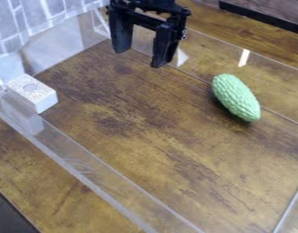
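My black gripper (141, 44) hangs at the top centre of the camera view, open, with nothing between its fingers, above the wooden surface (145, 136). To the right lies a green, bumpy oblong object (235, 96), apart from the gripper. At the left a white speckled block (32, 93) rests near a clear plastic edge.
Clear plastic low walls (78, 168) border the wooden area on the left and along the back and right. A pale curtain-like cloth (42, 27) is at the top left. The middle of the surface is clear.
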